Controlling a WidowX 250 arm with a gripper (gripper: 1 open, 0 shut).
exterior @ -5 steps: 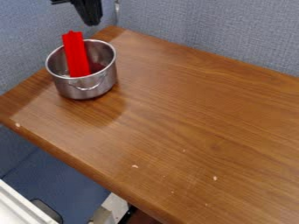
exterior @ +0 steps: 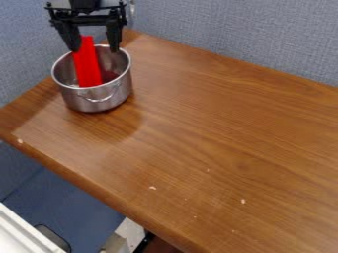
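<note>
A steel pot (exterior: 101, 96) sits near the back left corner of the wooden table. A red block (exterior: 87, 63) stands upright inside it, leaning slightly, its top near the pot's rim or above. My black gripper (exterior: 91, 34) is at the top of the view, open, its fingers pointing down on either side of the block's upper end, above the pot.
The wooden table (exterior: 224, 138) is clear to the right and front. Grey padded walls (exterior: 238, 30) rise behind and at the left. A white object (exterior: 20, 232) lies below the table's edge at the lower left.
My gripper has come down from the top edge of the view to around the top of the red block. The pot and block have not visibly moved.
</note>
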